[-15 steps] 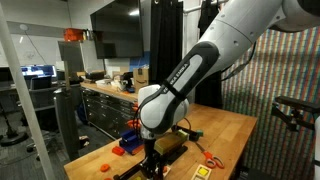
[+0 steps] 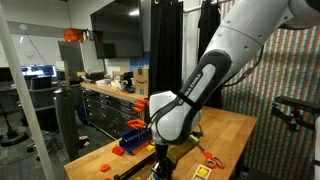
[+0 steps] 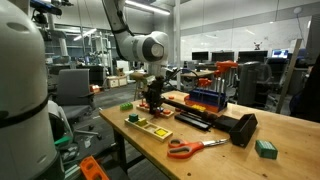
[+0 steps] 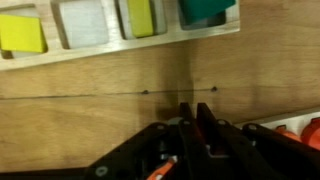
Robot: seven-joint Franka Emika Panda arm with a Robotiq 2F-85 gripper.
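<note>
In the wrist view my gripper points at bare wooden tabletop, its dark fingers close together. A small red thing shows as a sliver between them; its shape is mostly hidden. Above it in that view lies a pale slotted tray (image 4: 110, 46), with a yellow block (image 4: 22, 33), an empty slot, another yellow piece (image 4: 140, 17) and a green block (image 4: 200, 10). Exterior view 2 has the slotted tray (image 3: 160, 132) near the table's front edge, with my gripper (image 3: 148, 108) low behind it.
Orange-handled scissors (image 3: 187, 149) lie right of the tray. Farther off are a black holder (image 3: 240, 129), a green box (image 3: 265, 149) and a blue bin (image 3: 207, 100). Red round pieces (image 4: 312, 133) sit at the wrist view's lower right. The table's right side is largely clear.
In exterior view 1 the arm has swung to the right and looks larger, its wrist moving away from the left side. The scissors and tray have stayed in place.
</note>
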